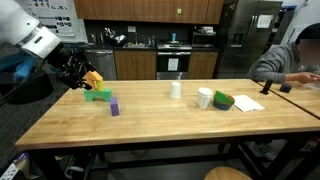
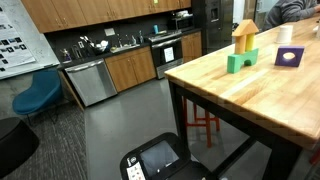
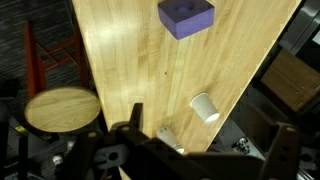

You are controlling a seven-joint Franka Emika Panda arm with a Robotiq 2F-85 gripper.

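My gripper stands open over the table, its dark fingers (image 3: 128, 134) wide apart at the bottom of the wrist view and nothing held between them. A purple block (image 3: 187, 16) with a notch lies at the top of that view. In exterior view 2 a green block (image 2: 242, 62) carries yellow pieces (image 2: 240, 44) with an orange triangular piece (image 2: 246, 28) on top. The purple block (image 2: 289, 56) stands beside this stack. Exterior view 1 has the arm at the left, partly overlapping the stack.
White cups (image 1: 175, 90) (image 1: 204, 98) and a dark bowl (image 1: 223, 101) with green in it stand farther right on the table. A paper (image 1: 247, 103) lies beyond the bowl. A person (image 1: 300, 62) is at the right end. The table's front middle is clear.
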